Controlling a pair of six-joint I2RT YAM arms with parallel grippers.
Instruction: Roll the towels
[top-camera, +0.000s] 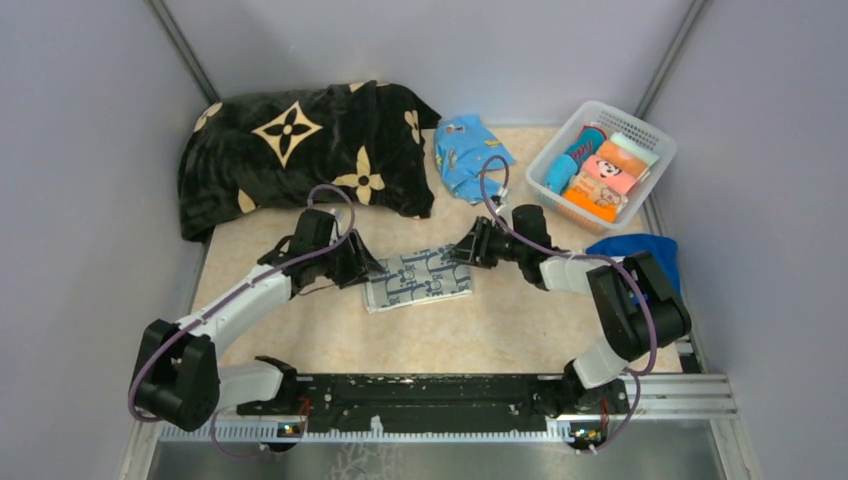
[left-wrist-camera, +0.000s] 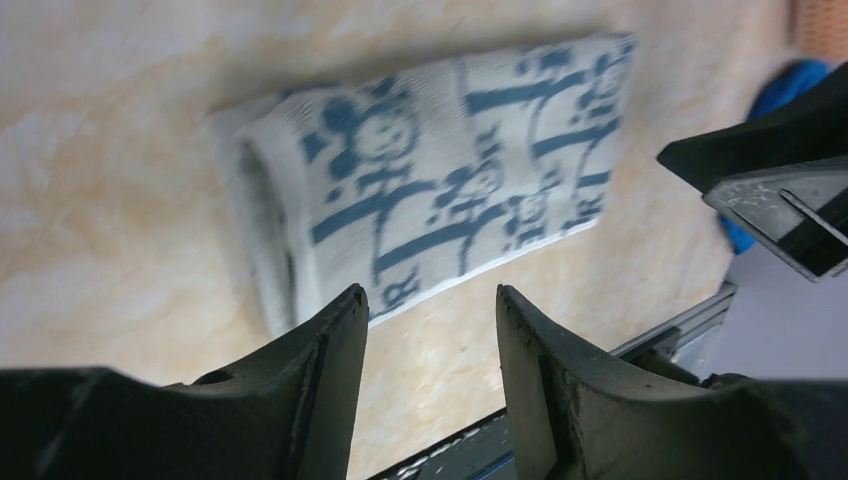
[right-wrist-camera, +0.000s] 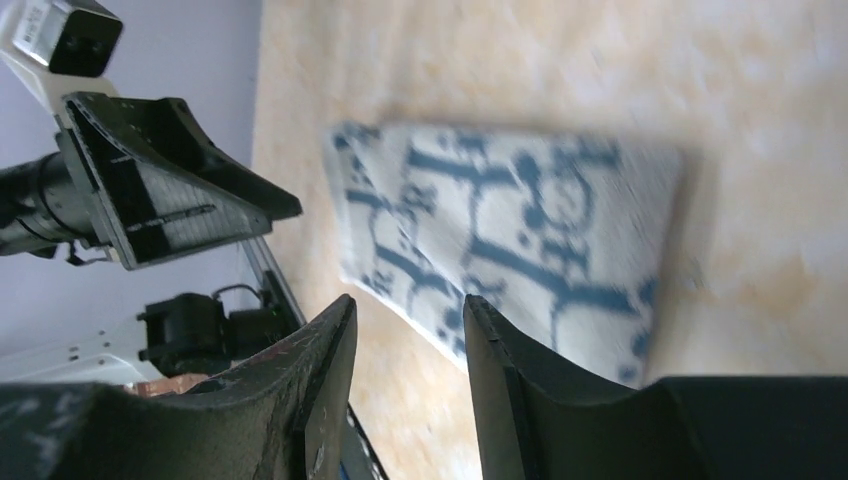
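A folded towel (top-camera: 420, 277), pale grey with dark blue print, lies flat in the middle of the table. In the left wrist view its layers (left-wrist-camera: 262, 225) show along one short end. My left gripper (top-camera: 377, 269) is at the towel's left end, its fingers (left-wrist-camera: 340, 345) parted with nothing held between them. At the right end, near the far corner, stands my right gripper (top-camera: 456, 256), open and empty. The right wrist view shows the towel (right-wrist-camera: 520, 220) beyond its spread fingers (right-wrist-camera: 335, 345). Whether either gripper touches the cloth, I cannot tell.
A white basket (top-camera: 537, 187) with several rolled towels stands at the back right. A black patterned cloth (top-camera: 310, 150) covers the back left, with a light blue cloth (top-camera: 465, 155) beside it. A darker blue cloth (top-camera: 640, 247) lies at right. Bare table (top-camera: 430, 340) shows in front.
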